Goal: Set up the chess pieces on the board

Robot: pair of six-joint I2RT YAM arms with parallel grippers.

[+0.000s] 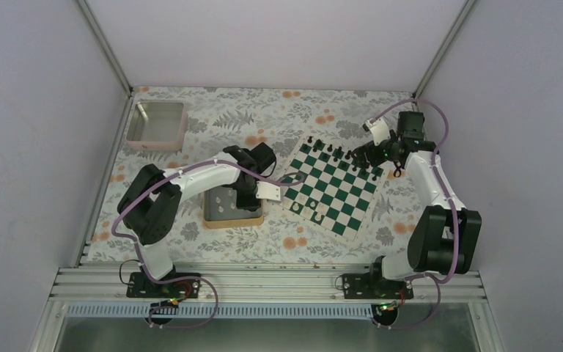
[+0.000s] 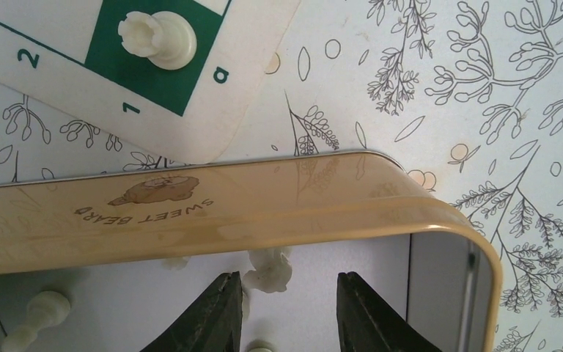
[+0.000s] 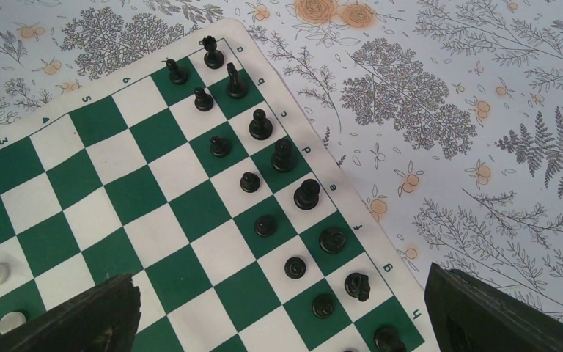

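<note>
The green-and-white chessboard (image 1: 330,192) lies on the patterned table. Black pieces fill two rows at its far side, among them a black rook (image 3: 212,53) in the corner. A few white pieces stand at the near side, including a white rook (image 2: 163,38) on a1. More white pieces lie in the tan-rimmed tray (image 2: 212,213). Over that tray my left gripper is open; a white piece (image 2: 270,270) shows near the wall in the gap, not visibly gripped. My right gripper hangs open above the black side, its fingers (image 3: 121,315) far apart.
A pinkish tray (image 1: 156,125), apparently empty, sits at the far left of the table. The tan tray's wall rises between my left gripper and the board's corner. Bare table lies behind and in front of the board.
</note>
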